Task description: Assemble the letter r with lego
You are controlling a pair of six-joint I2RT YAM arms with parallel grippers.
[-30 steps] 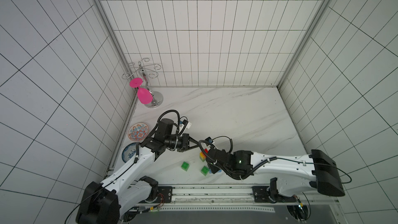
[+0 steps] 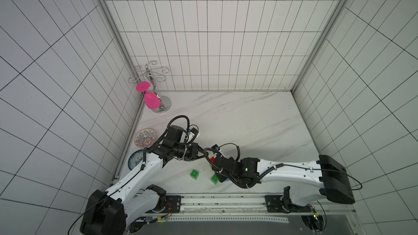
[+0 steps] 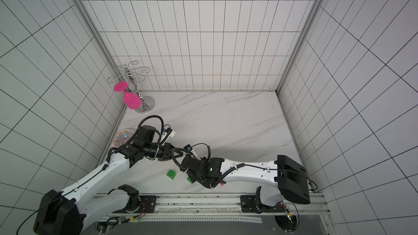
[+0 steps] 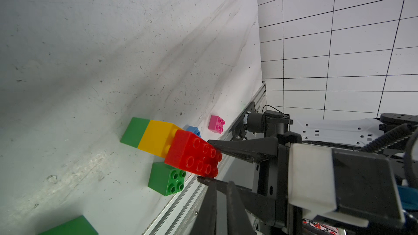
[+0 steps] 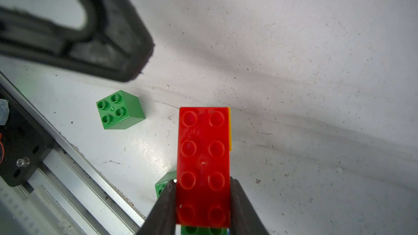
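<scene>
A long red brick fills the middle of the right wrist view, between the fingers of my right gripper, which is shut on it. In the left wrist view the red brick lines up with a yellow brick and a green end piece. My left gripper is beside the right one; in the left wrist view its fingers appear shut, nothing clearly between them. Loose green bricks lie near the front edge, one close under the held piece.
A pink brick and a partly hidden blue brick lie near the front rail. Two plates are at the left, a metal stand with one pink goblet at the back left. The back and right of the table are otherwise clear.
My right arm has moved slightly left in the top left view, covering more of the red and yellow bricks. The left arm has barely moved.
</scene>
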